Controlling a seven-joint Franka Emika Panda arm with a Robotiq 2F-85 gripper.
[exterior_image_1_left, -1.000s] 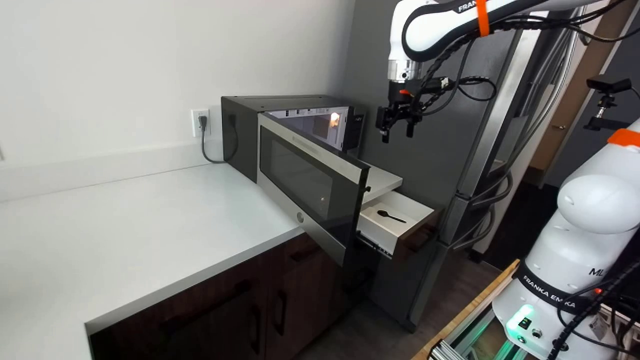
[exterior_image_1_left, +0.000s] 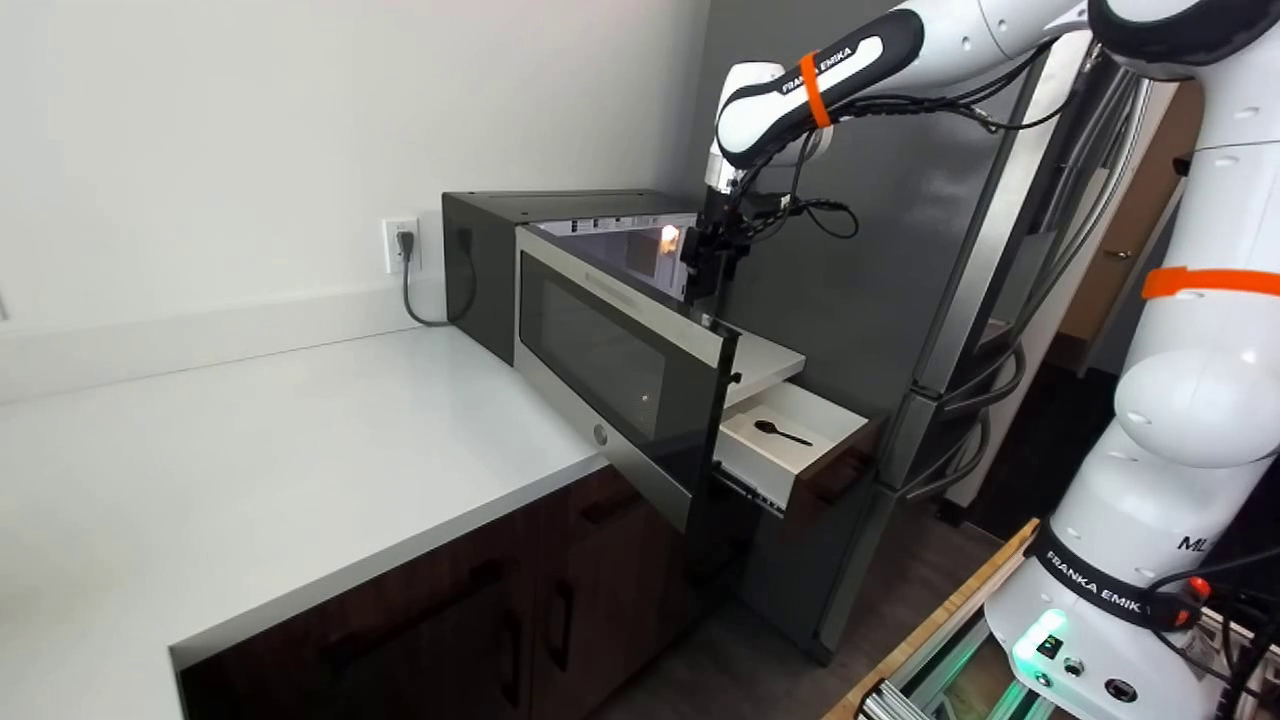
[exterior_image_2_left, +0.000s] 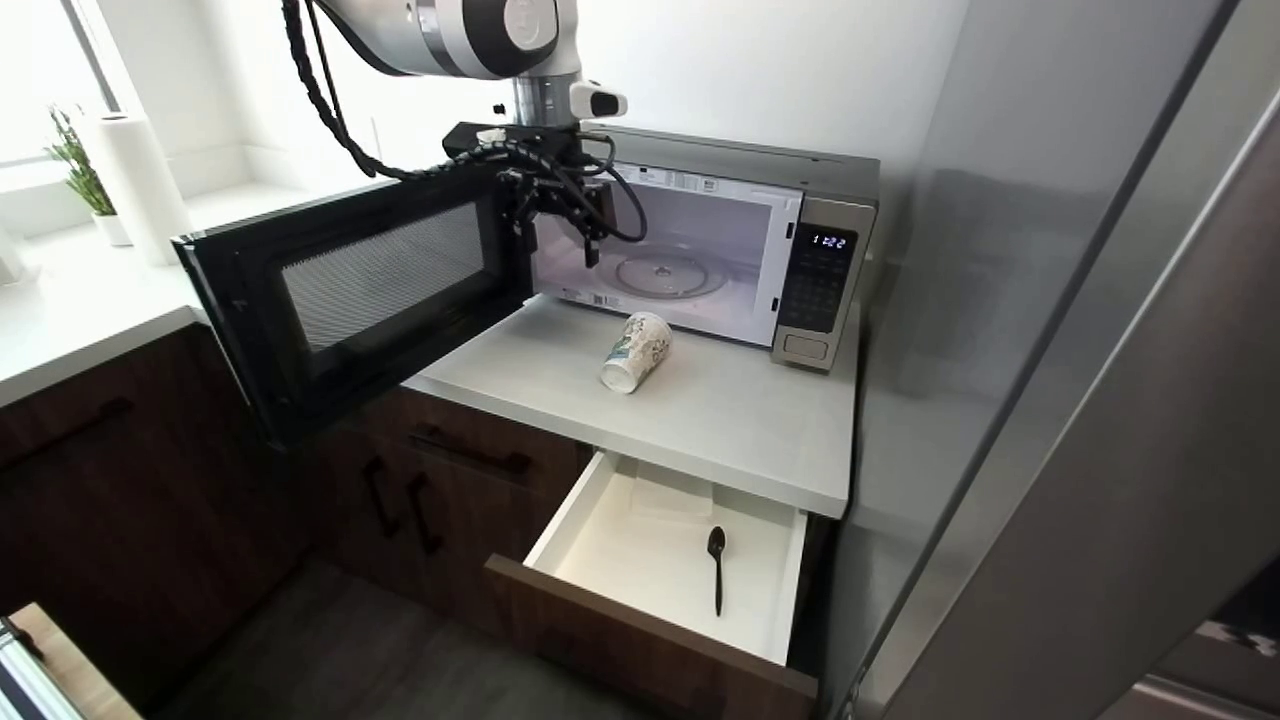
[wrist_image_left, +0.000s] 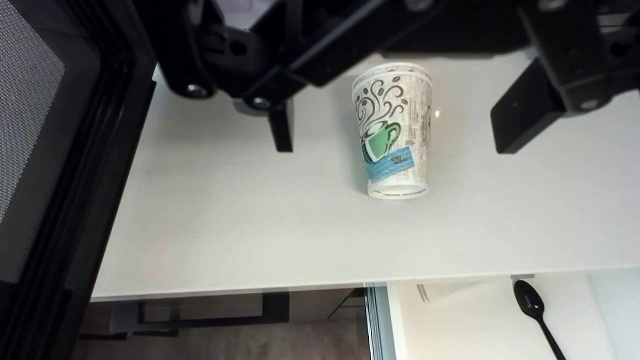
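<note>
A patterned paper cup (exterior_image_2_left: 637, 353) lies on its side on the white counter, in front of the microwave (exterior_image_2_left: 828, 282), whose door (exterior_image_2_left: 372, 276) hangs wide open. In the wrist view the cup (wrist_image_left: 393, 132) shows below and between the spread fingers, touched by neither. My gripper is open and empty, hovering above the counter beside the inner side of the door. From the first exterior view the cup is hidden behind the door (exterior_image_1_left: 612, 372). The glass turntable (exterior_image_2_left: 663, 276) inside the microwave is bare.
Below the counter (exterior_image_2_left: 768, 420), a drawer (exterior_image_2_left: 654, 624) is pulled out, holding a black spoon (exterior_image_2_left: 717, 564). The refrigerator (exterior_image_2_left: 1020, 300) walls off the right side. Counter space around the cup is clear.
My arm has come down and moved left in the first exterior view, from beside the refrigerator to near the microwave opening. Door, drawer and spoon stay as they were.
</note>
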